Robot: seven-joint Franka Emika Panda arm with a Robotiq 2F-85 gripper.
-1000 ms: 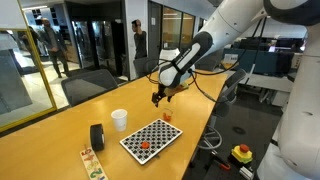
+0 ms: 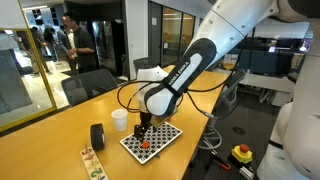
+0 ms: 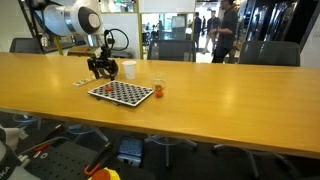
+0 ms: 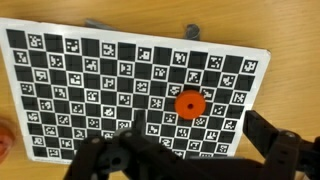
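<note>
An orange round object (image 4: pixel 190 104) lies on a black-and-white checkered board (image 4: pixel 85 110), right of the board's middle in the wrist view. The same orange piece (image 2: pixel 146 145) shows near the board's front in exterior view 1. Above the board hovers my gripper, its dark fingers spread wide at the lower edge of the wrist view, with nothing between them. The orange piece sits just ahead of the gap between the fingers, apart from both. At the left edge of the wrist view, a second orange-red thing (image 4: pixel 4 138) is cut off by the frame.
A white cup (image 2: pixel 119 120) stands behind the board. Left of it are a dark block (image 2: pixel 97 137) and a pale strip with coloured marks (image 2: pixel 93 164). A small orange item (image 3: pixel 158 91) sits right of the board in exterior view 2. The table's right half there is clear.
My arm has swung from the back right, leftward and toward the camera, and come down over the board. The board and orange piece have stayed put.
</note>
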